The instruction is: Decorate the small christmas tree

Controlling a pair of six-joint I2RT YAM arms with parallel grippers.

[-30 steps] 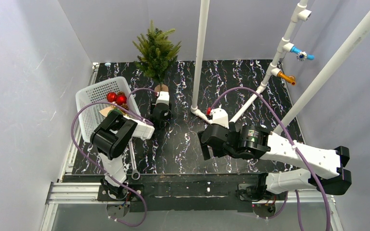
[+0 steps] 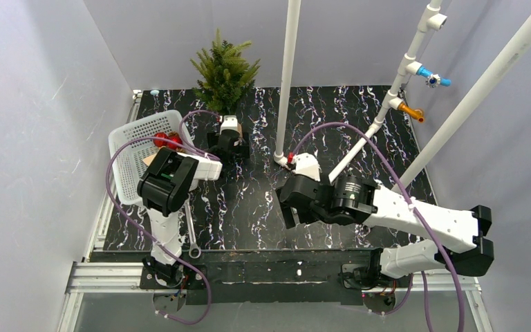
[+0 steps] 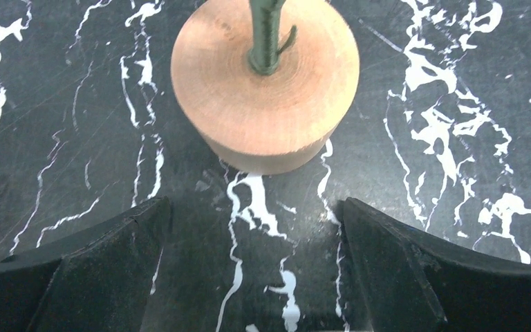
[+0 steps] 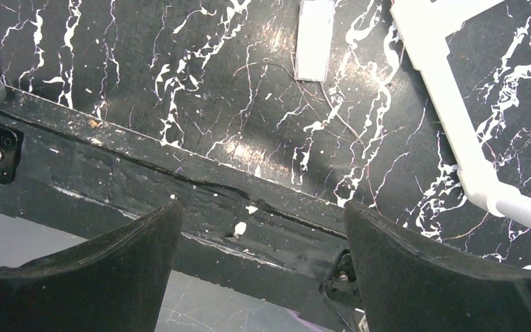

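The small tree [image 2: 225, 72] stands at the back centre. In the left wrist view its round wooden base [image 3: 263, 111] and green trunk [image 3: 264, 34] sit just beyond my left gripper, whose fingers are wide open and empty. From above, that gripper hides most of the base. A white basket [image 2: 128, 166] at the left holds red baubles [image 2: 160, 138] and other ornaments, partly hidden by my left arm. My right gripper hangs open and empty over the front edge of the table, away from the tree.
White pipes [image 2: 283, 83] stand at the centre and right, with blue and orange valves. A wrench [image 2: 192, 235] lies front left. A small pale plate [image 4: 313, 41] lies below the right wrist. The front middle of the marble surface is fairly clear.
My left gripper has moved toward the back, up to the tree's base, now covering more of it from above. My right arm has shifted slightly left.
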